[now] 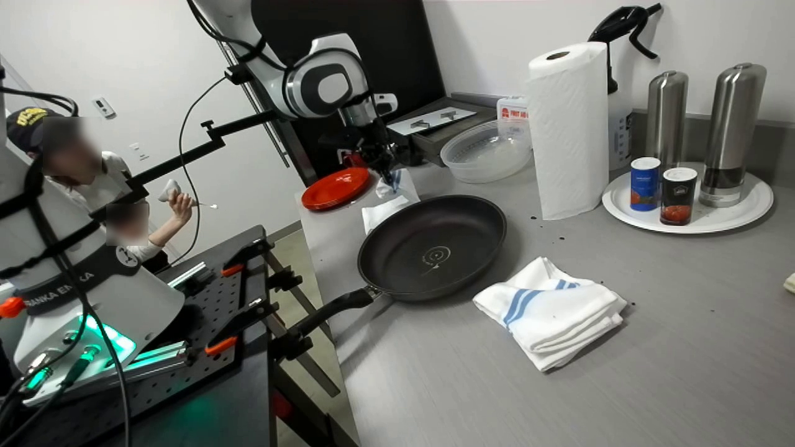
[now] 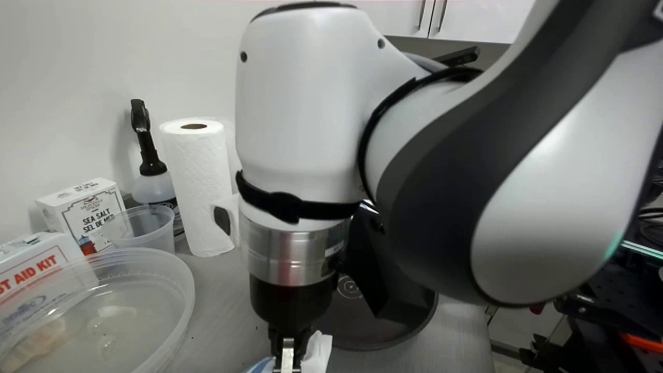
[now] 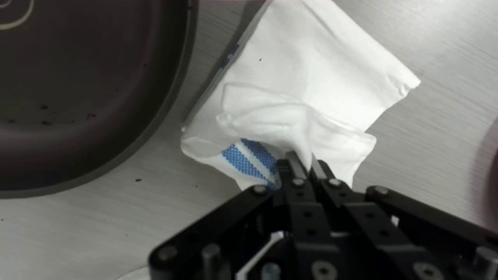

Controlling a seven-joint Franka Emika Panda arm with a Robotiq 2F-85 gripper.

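Note:
Pinched in my gripper is a fold of a white towel with blue stripes [image 3: 322, 70]. The fingers are closed on that fold, and the cloth spreads out beneath them in the wrist view. In exterior view 1 the same towel [image 1: 386, 212] shows behind the pan, with my gripper [image 1: 387, 175] above it and part of the cloth raised. Exterior view 2 shows only a bit of the towel [image 2: 318, 351] at the bottom edge. A second folded towel with blue stripes [image 1: 551, 313] lies on the counter in front of the pan.
A black frying pan [image 1: 432, 249] sits close beside the held towel, its handle past the counter edge. Red plates [image 1: 335, 189], a clear plastic bowl [image 1: 484, 153], a paper towel roll [image 1: 570, 134] and a white plate [image 1: 618, 195] stand around. The front right counter is bare.

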